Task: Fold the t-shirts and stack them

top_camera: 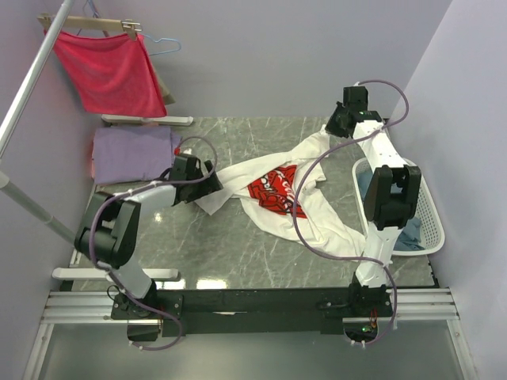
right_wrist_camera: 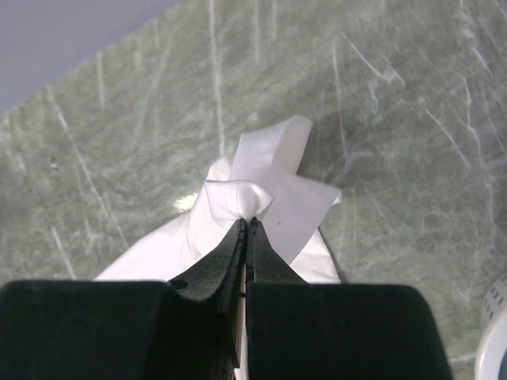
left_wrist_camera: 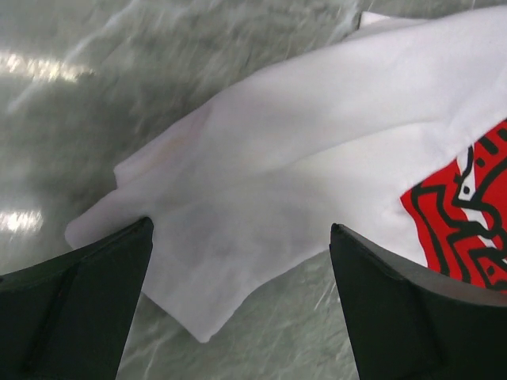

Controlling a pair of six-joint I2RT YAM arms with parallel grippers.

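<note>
A white t-shirt with a red-and-black print (top_camera: 273, 190) lies spread across the middle of the table (top_camera: 214, 253), one long white strip reaching diagonally to the back right. My left gripper (top_camera: 211, 176) is open over its left end; the left wrist view shows white cloth (left_wrist_camera: 238, 198) below the parted fingers (left_wrist_camera: 87, 301). My right gripper is shut at the strip's upper right end, with a bunched tip of white cloth (right_wrist_camera: 261, 150) at its fingertips.
A folded purple cloth (top_camera: 131, 154) lies at the back left, below a red cloth (top_camera: 107, 71) hanging on a rack. A white basket (top_camera: 428, 206) with blue cloth stands at the right. The front left of the table is clear.
</note>
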